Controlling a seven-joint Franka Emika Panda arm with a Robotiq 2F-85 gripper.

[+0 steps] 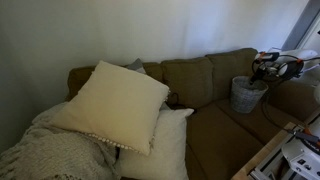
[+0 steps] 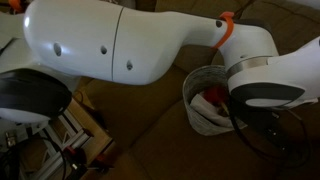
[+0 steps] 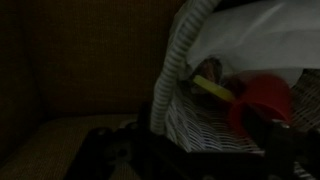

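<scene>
A grey woven basket [image 1: 245,96] stands on the brown couch at the right in exterior view 1. Over its right rim is my dark gripper [image 1: 260,73], tilted down. Inside the basket [image 2: 201,119] lie a white cloth [image 2: 207,107] and a red object [image 2: 215,93]. The wrist view shows the pale basket rim [image 3: 178,55] running down toward my gripper. Its dark fingers stand apart, the right one close to the red object [image 3: 266,98]. Beside that lies a thin yellow piece [image 3: 213,88], with the white cloth [image 3: 250,42] behind. Shadow hides whether anything touches the fingers.
Large cream pillows [image 1: 118,105] and a grey knitted blanket [image 1: 55,150] fill the couch's left side. The seat [image 1: 212,135] between pillows and basket is clear. A wooden table edge [image 1: 262,155] lies at the lower right.
</scene>
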